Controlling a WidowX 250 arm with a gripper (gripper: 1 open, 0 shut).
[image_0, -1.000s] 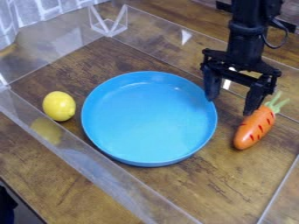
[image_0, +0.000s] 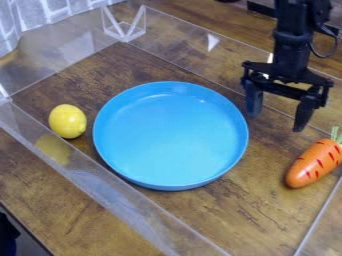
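My black gripper is low over the wooden table at the upper right, its fingers open, just right of a blue plate. An orange toy carrot with a green top lies below the gripper at the right, apart from it. A yellow lemon rests left of the plate. Whether the fingertips touch the table is hard to tell.
Clear plastic edging runs along the back and left sides. Bare wood lies behind the plate and below it at the lower right.
The carrot has moved down and right, turning as it went, and now lies farther from my gripper. The gripper has shifted slightly right. Plate and lemon are unchanged.
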